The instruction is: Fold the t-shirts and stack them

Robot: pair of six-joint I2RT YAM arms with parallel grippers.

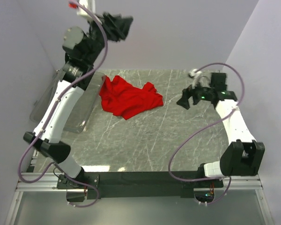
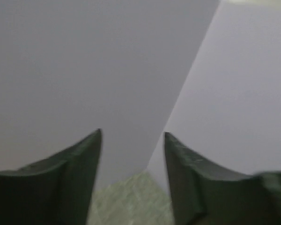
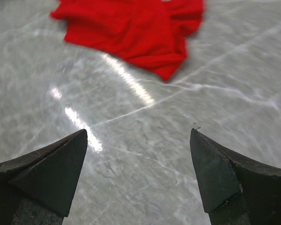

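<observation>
A red T-shirt (image 1: 129, 98) lies crumpled on the marble table, left of the middle and towards the back. Its lower part also shows at the top of the right wrist view, red cloth (image 3: 131, 30) on grey marble. High at the upper left, my left gripper (image 1: 124, 29) is blurred and clear of the shirt; in the left wrist view its fingers (image 2: 82, 164) stand apart with nothing between them. My right gripper (image 1: 184, 99) hangs at the right, away from the shirt, and its fingers (image 3: 61, 173) are wide apart and empty.
A clear plastic bin (image 1: 79, 115) stands at the left, partly behind the left arm. The table (image 1: 140, 145) is bare in front of the shirt and to its right. Grey walls (image 1: 173, 35) close off the back and sides.
</observation>
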